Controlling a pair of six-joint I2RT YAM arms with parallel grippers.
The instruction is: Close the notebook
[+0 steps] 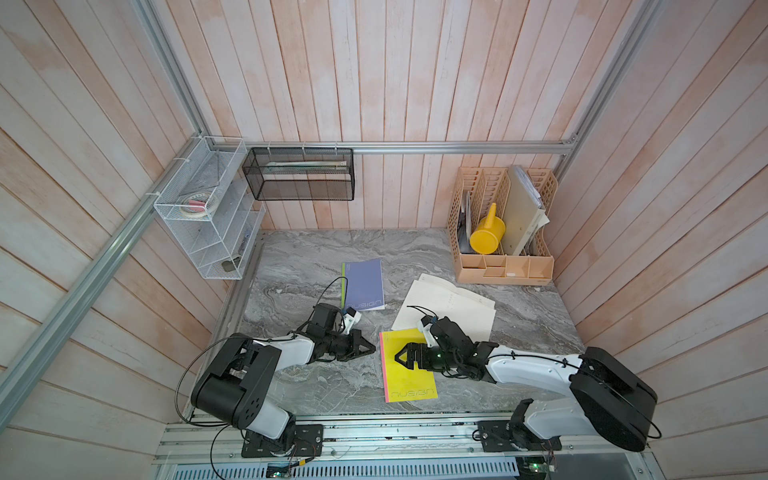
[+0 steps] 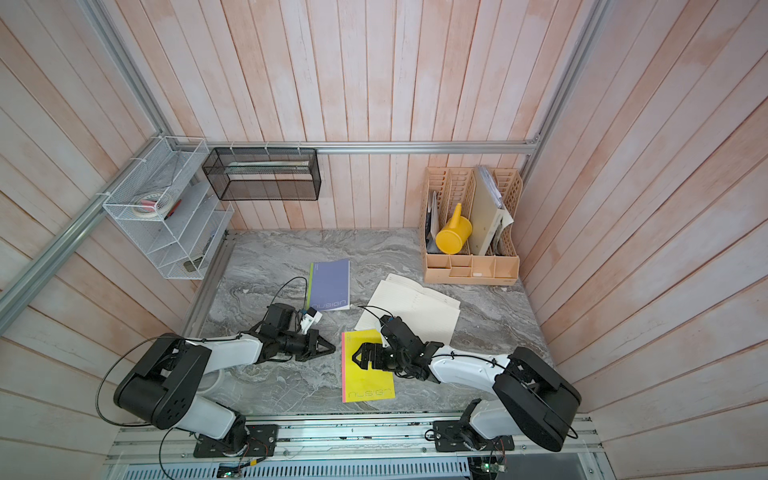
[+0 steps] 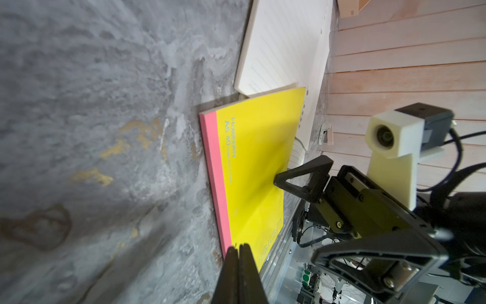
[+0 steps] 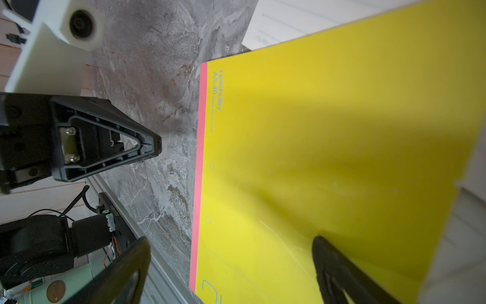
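Observation:
The yellow notebook [image 1: 400, 384] with a pink spine lies with its cover flat over its pages near the table's front middle. My right gripper is above this cover, its fingers apart and one fingertip pressing close to or touching the yellow surface; whether it touches is hard to tell. To the left of the pink spine, my left gripper stands shut with nothing between its fingers, clear of the notebook. An open notebook with white pages [image 1: 456, 304] lies behind the yellow one, partly covered by it.
A blue notebook [image 1: 364, 284] lies closed toward the back left. At the back right stands a beige organizer [image 1: 504, 272] holding a yellow watering can [image 1: 486, 238] and folders. White wire shelves [image 1: 204, 216] and a black mesh basket [image 1: 300, 190] hang at the left and back.

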